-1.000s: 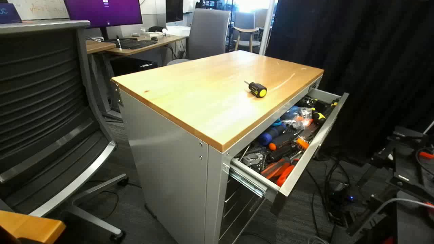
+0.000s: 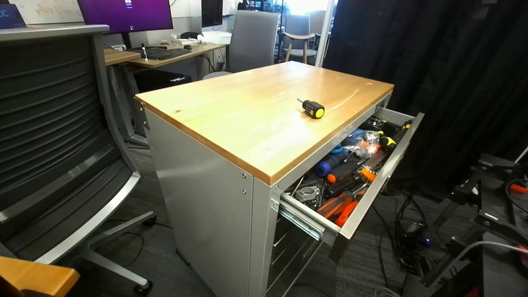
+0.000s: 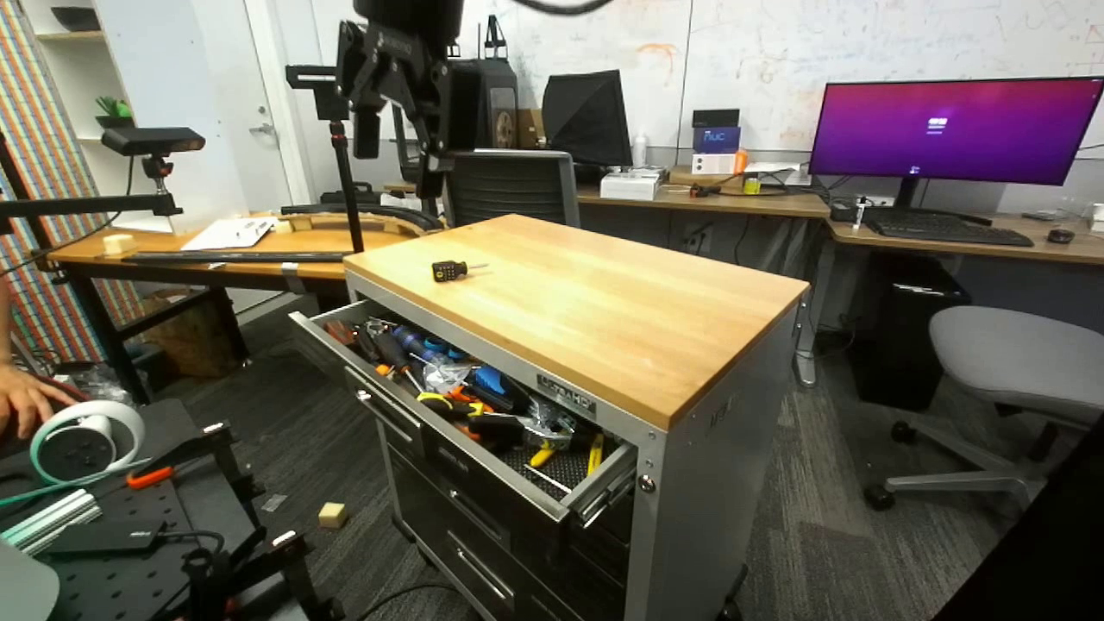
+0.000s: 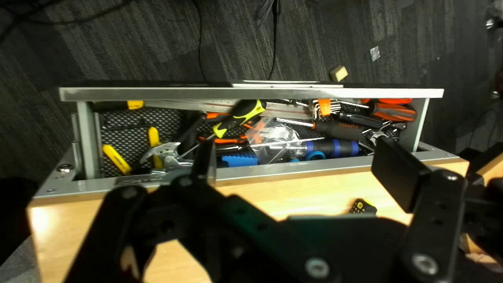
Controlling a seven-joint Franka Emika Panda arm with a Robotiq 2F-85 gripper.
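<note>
A stubby black screwdriver with a yellow end (image 2: 314,109) lies on the wooden top (image 2: 237,106) of a grey tool cabinet. Below it the top drawer (image 2: 378,174) is pulled out, full of hand tools. High above the cabinet in exterior view 2, my gripper (image 3: 398,171) points down, its fingers apart. From the wrist, the open gripper has nothing between its fingers; the drawer lies beyond them. The handle of the screwdriver (image 4: 362,206) shows near the right finger, the rest of it hidden behind the gripper. Exterior view 1 does not show the gripper.
Office chairs (image 2: 54,133) stand close to the cabinet, with a desk and monitor (image 3: 952,129) behind. Equipment with a white ring (image 3: 88,440) sits in front of the drawer side. Most of the wooden top is bare.
</note>
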